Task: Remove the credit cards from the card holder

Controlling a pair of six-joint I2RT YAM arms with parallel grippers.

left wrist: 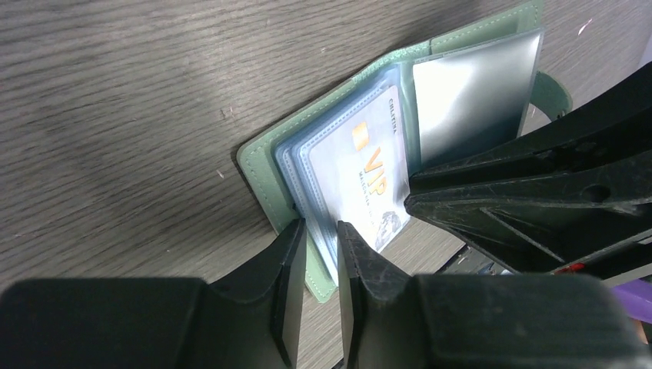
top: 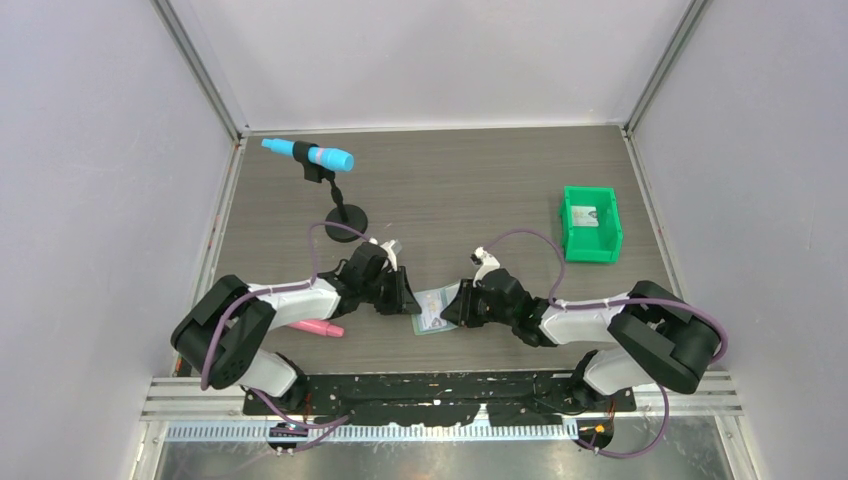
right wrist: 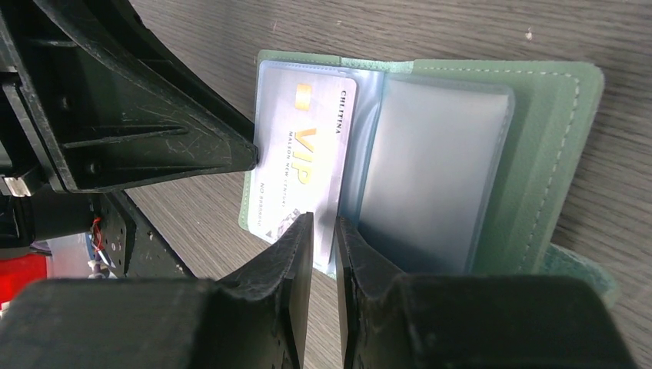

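Note:
An open green card holder [top: 433, 310] lies on the table between my grippers. Its sleeve holds a white VIP card, also seen as the card [right wrist: 300, 146] in the right wrist view; a clear sleeve [right wrist: 430, 169] is beside it. My left gripper has its fingertips close together at the holder's edge by the card. My right gripper has its fingertips close together on the card's edge at the sleeve. Each reaches in from an opposite side. Whether anything is between either pair of fingers is unclear.
A green bin [top: 600, 240] with a card inside stands at the right. A black stand [top: 345, 218] holding a blue cylinder [top: 330, 158] is at the back left. A pink cylinder [top: 320, 327] lies beside the left arm. The back middle is clear.

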